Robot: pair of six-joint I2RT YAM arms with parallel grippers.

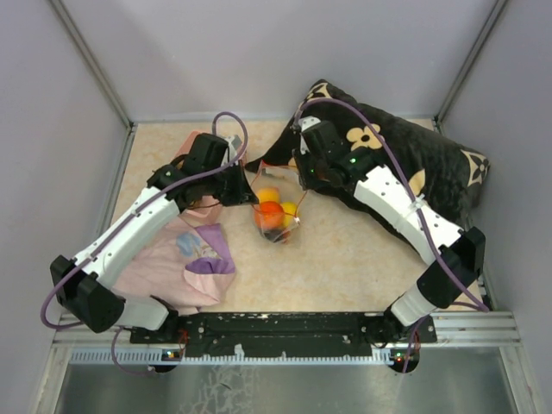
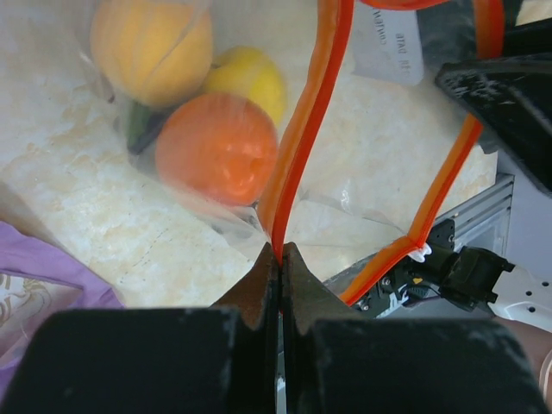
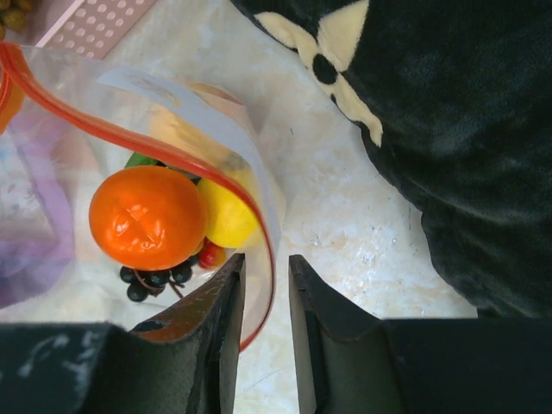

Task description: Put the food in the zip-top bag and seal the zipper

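A clear zip top bag with an orange-red rim hangs between my two grippers, mouth gaping upward. Inside lie an orange fruit, a yellow fruit, a paler yellow-orange fruit, dark grapes and a small red piece. My left gripper is shut on the rim at the bag's left side. On the opposite side, my right gripper stands partly open, with the bag's rim running through the gap between its fingers.
A dark cushion with flower patches fills the back right. Behind the left arm is a pink basket. A pink and purple cloth bag lies at front left. Bare table shows at front right.
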